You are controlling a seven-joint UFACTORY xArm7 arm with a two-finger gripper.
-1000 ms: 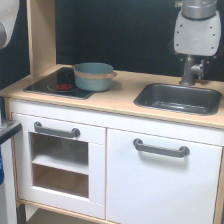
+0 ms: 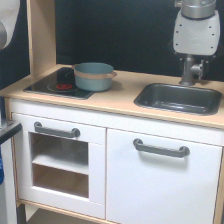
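Note:
A grey-blue pot [image 2: 94,77] with a brownish rim sits on the counter at the right edge of the black stovetop [image 2: 62,84]. At the top right, a pale grey part of my arm [image 2: 197,36] hangs in front of the dark wall, above the sink [image 2: 178,97]. Below it, a dark grey shape [image 2: 191,70] stands at the back of the sink; whether this is the tap or my fingers is unclear. Whether the fingers stand open or shut does not show. I see nothing held.
Under the counter, a cabinet door with a window [image 2: 65,165] and a plain white door [image 2: 160,180] are both closed, each with a dark handle. White and dark equipment [image 2: 5,25] cuts into the left edge. The wooden counter [image 2: 125,88] between pot and sink is clear.

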